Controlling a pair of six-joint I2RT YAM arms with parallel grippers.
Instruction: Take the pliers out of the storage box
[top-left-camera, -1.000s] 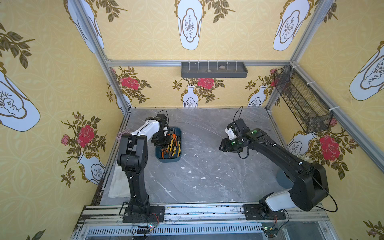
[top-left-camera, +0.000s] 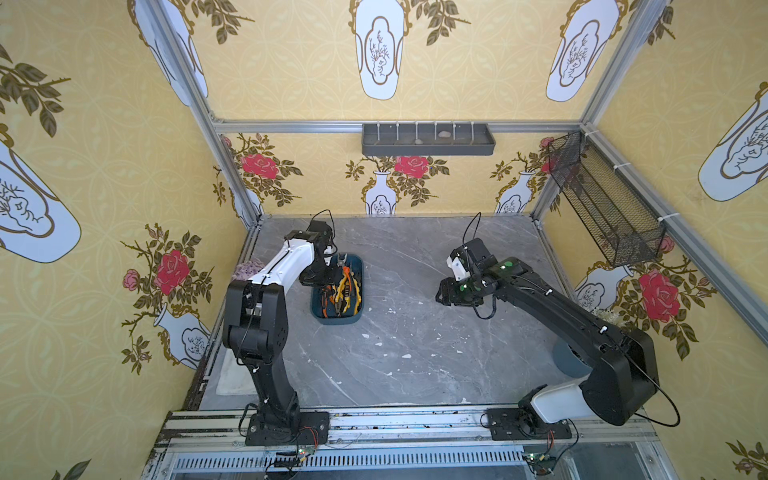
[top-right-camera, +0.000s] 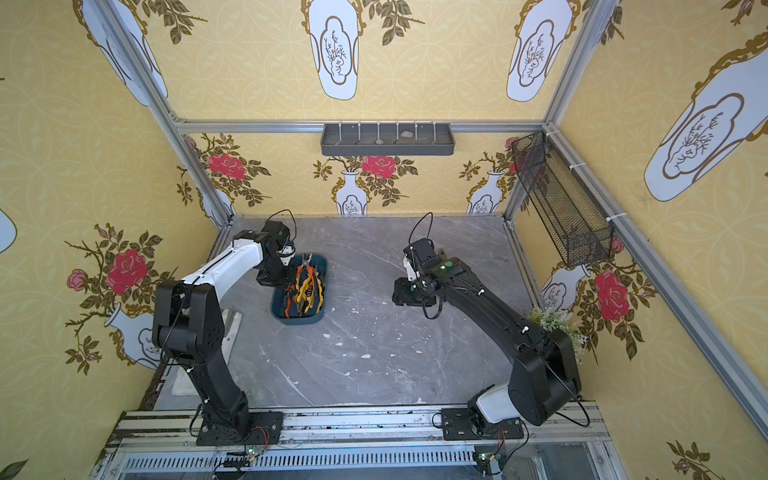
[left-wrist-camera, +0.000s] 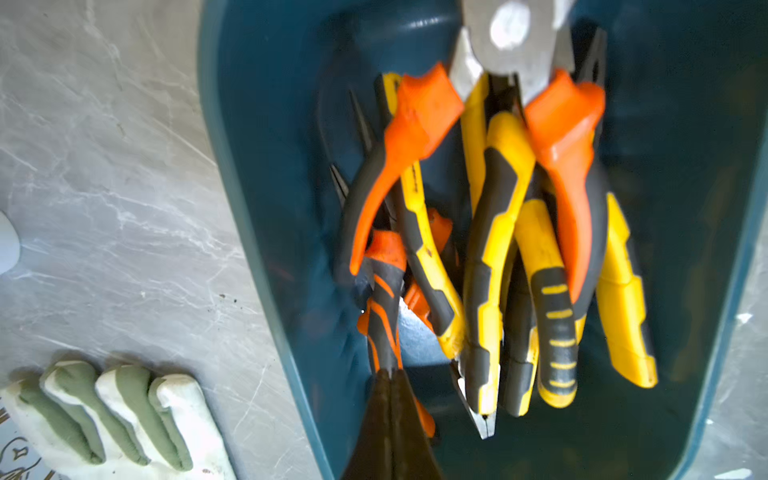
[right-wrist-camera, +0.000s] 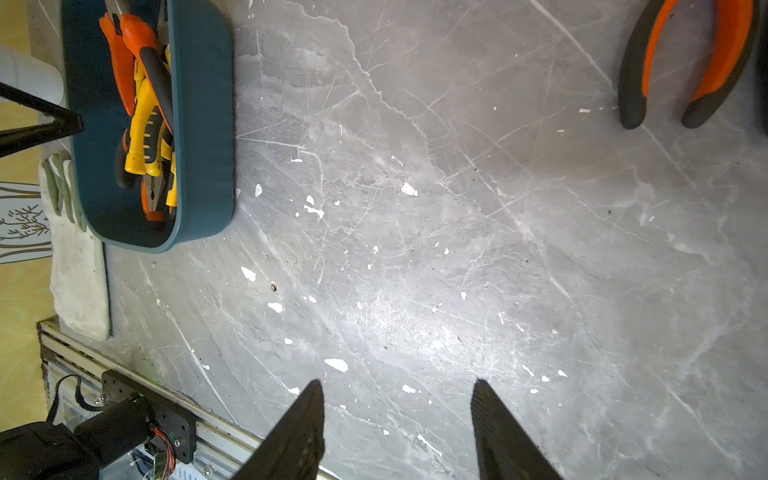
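Observation:
The blue storage box (left-wrist-camera: 264, 280) holds several pliers. Large pliers with orange-and-black handles (left-wrist-camera: 572, 192) lie on top of yellow-and-black ones (left-wrist-camera: 489, 288). Lower down on the left are smaller orange-and-black pliers (left-wrist-camera: 384, 276). My left gripper is shut over the box, its tips together with nothing between them; the smaller pliers' handle appears just beyond the tips, outside the fingers. Over bare table, my right gripper stands open and empty. Another orange-and-black-handled pair of pliers (right-wrist-camera: 644, 64) lies on the table in the right wrist view, its head out of frame.
A white and green glove-like item (left-wrist-camera: 152, 416) lies left of the box. A wire basket (top-left-camera: 612, 200) hangs on the right wall, and a grey tray (top-left-camera: 428, 148) at the back. Clear marble table (top-left-camera: 392, 344) stretches between the arms.
My left gripper has just closed short of the smaller orange-and-black pliers' handle in the blue storage box and caught nothing.

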